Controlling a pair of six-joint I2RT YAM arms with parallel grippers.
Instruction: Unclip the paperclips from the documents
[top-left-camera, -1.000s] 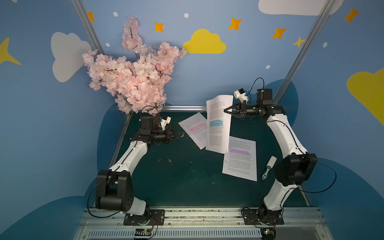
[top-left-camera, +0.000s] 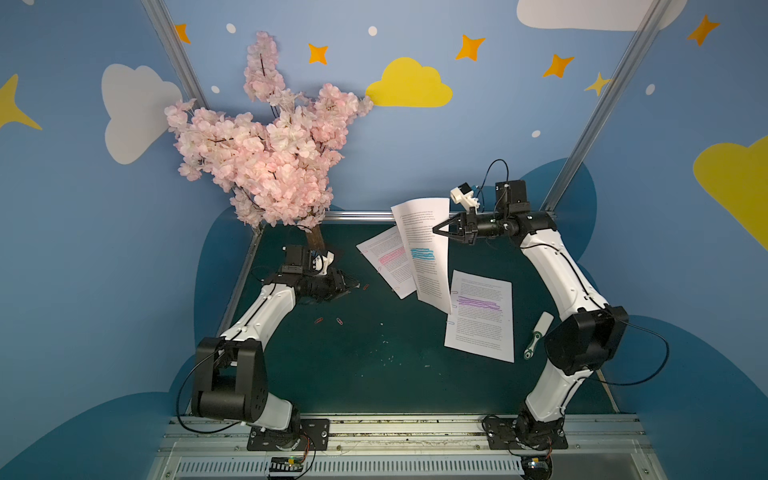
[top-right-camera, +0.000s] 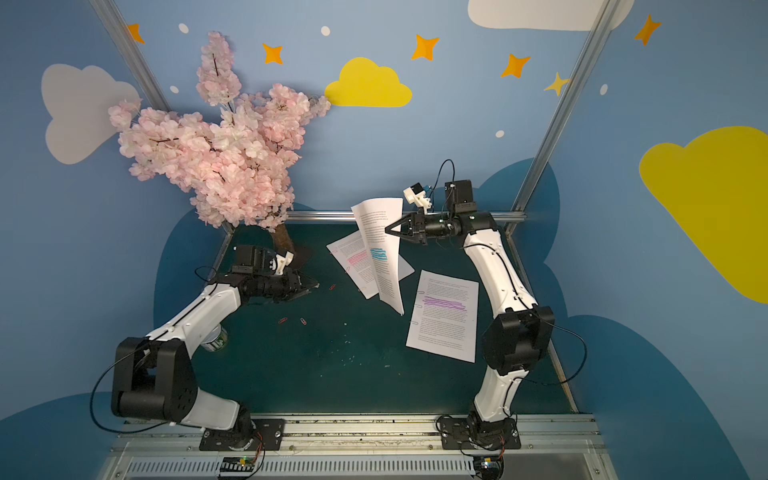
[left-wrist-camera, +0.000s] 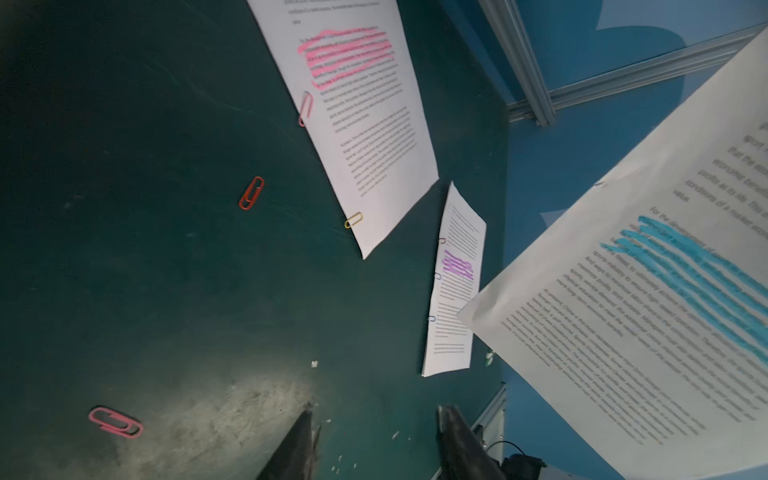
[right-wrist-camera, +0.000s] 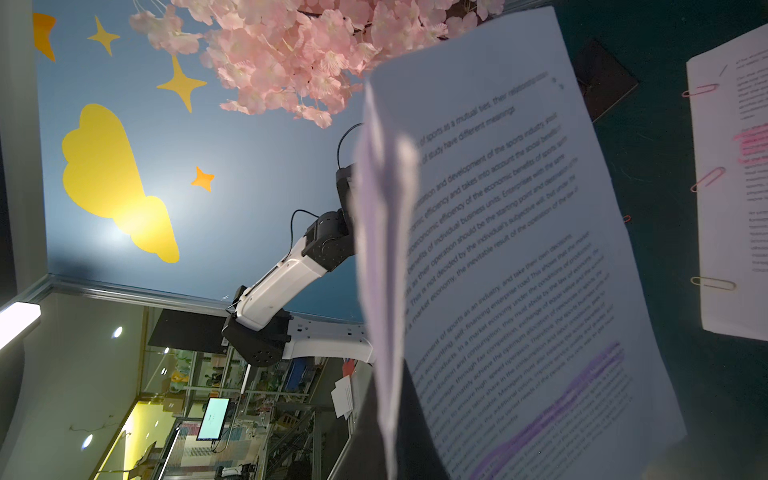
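Observation:
My right gripper (top-left-camera: 438, 231) is shut on the edge of the blue-marked document (top-left-camera: 424, 276), which hangs raised and curved above the table. Whether a clip remains on it is unclear. My left gripper stands open and empty, tilted down at the left. Loose on the table lie a red paperclip (left-wrist-camera: 251, 193) and a pink paperclip (left-wrist-camera: 116, 421); another loose clip (top-left-camera: 318, 321) shows in the top left view. The pink-marked document (left-wrist-camera: 368, 104) carries clips, among them a yellow clip (left-wrist-camera: 353, 220). Three clips line the edge of the purple-marked document (left-wrist-camera: 456, 320).
A pink blossom tree (top-left-camera: 272, 152) stands behind the left arm. A white-headed tool with a green handle (top-left-camera: 537, 336) lies right of the purple-marked document. A can (top-right-camera: 214, 338) is partly behind the left arm. The table's front middle is free apart from small white scraps.
The red paperclip has left my left gripper and lies on the table. That gripper has tilted downward and opened. My right gripper has carried the blue-marked document leftward, and its sheet now hangs twisted.

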